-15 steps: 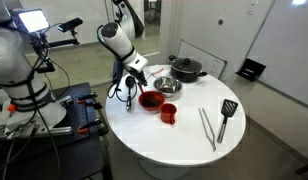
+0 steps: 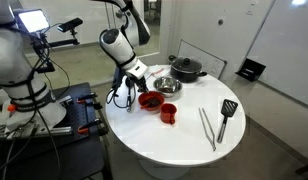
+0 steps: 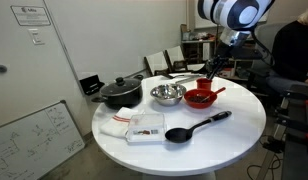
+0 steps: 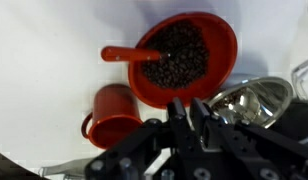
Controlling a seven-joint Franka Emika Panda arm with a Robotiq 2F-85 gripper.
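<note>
In the wrist view, a red bowl point(image 4: 226, 52) holds dark beans point(image 4: 181, 58). A red spoon point(image 4: 122, 54) rests in it, its handle reaching over the rim. Below the bowl is a red mug point(image 4: 116, 104), seen from above. My gripper shows at the lower edge of the bowl, its fingertips close together. What lies between them cannot be made out. From the side, the arm leans over the table with the gripper point(image 2: 141, 77) near the red bowl point(image 2: 151, 101). The red mug point(image 2: 168, 114) stands beside that bowl.
A metal bowl point(image 2: 167, 86) and a lidded black pot point(image 2: 187, 68) stand behind. A black ladle point(image 3: 197, 126), a clear container point(image 3: 147, 130) and a white cloth point(image 3: 116, 123) lie around. Tongs point(image 2: 207, 128) and a slotted spatula point(image 2: 227, 113) lie near the right edge. The table front is clear.
The arm's upper part has dipped slightly, and the gripper now hangs a little nearer the red bowl. The bowls, mug and tools have not visibly moved.
</note>
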